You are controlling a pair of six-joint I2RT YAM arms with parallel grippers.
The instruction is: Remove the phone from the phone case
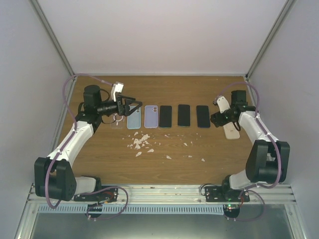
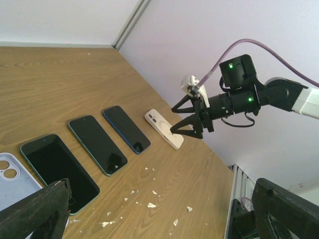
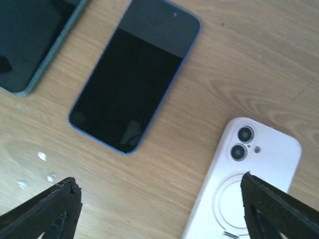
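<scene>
The white phone [image 1: 231, 131], back up with two lenses and a ring, lies at the right of the table; whether a case covers it, I cannot tell. Beside it, to the upper left, my right gripper [image 1: 215, 120] hovers with spread fingers and nothing between them. In the right wrist view one finger [image 3: 271, 209] overlaps the white phone [image 3: 249, 174]. Three dark phones [image 1: 165, 116] lie screen up in a row. Left of them are a lilac case [image 1: 151, 116], its camera holes showing wood, and a blue case [image 1: 133, 120]. My left gripper [image 1: 137, 108] stands open above the cases, empty.
A clear case with a white ring [image 1: 114, 118] lies at the far left, partly under the left arm. Torn pale scraps [image 1: 141, 141] are scattered in front of the row. The front of the table is otherwise bare.
</scene>
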